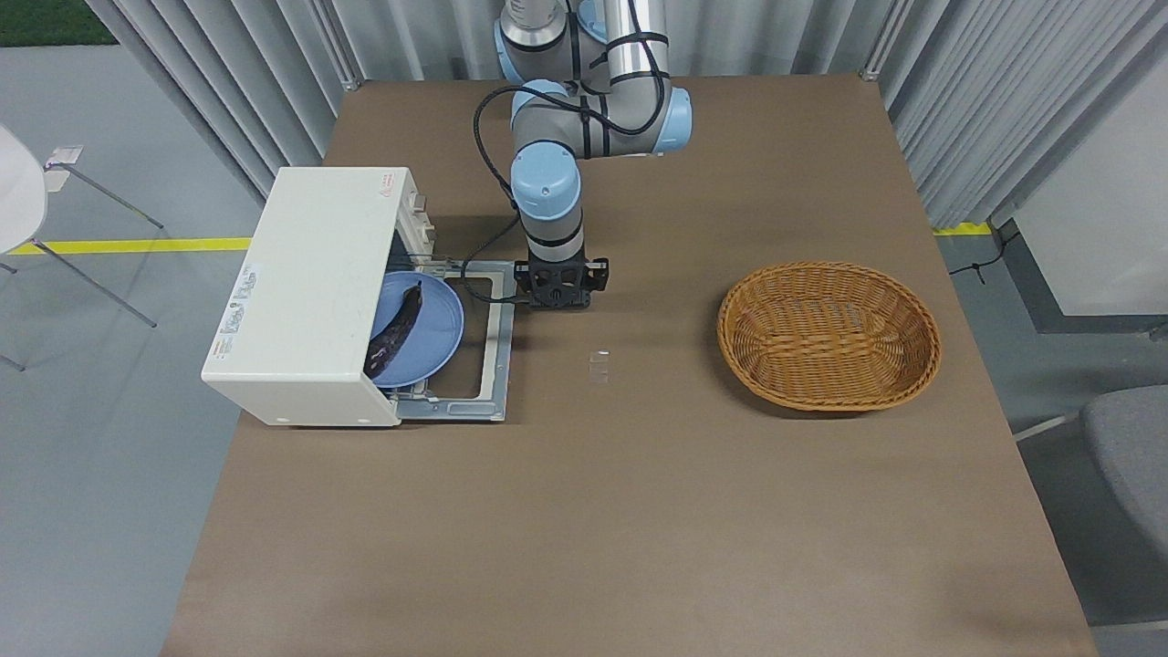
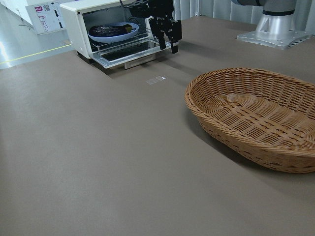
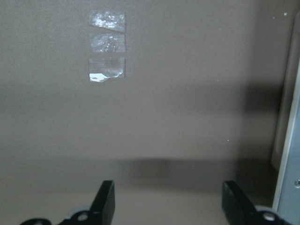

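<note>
A white toaster oven (image 1: 296, 296) stands at the left of the table, its metal-framed door (image 1: 495, 372) lowered. Inside, half out, a blue plate (image 1: 432, 334) holds a dark eggplant (image 1: 394, 328). A woven basket (image 1: 829, 334) sits empty at the right. My gripper hangs just beside the open door, near its outer edge; in the wrist view the fingers stand wide apart over bare table, nothing between them, with the door's edge at the right.
Clear tape pieces (image 3: 107, 44) lie on the table (image 1: 657, 515) between oven and basket. The front of the table is clear. The arm's mounting plate (image 2: 268, 39) is at the back.
</note>
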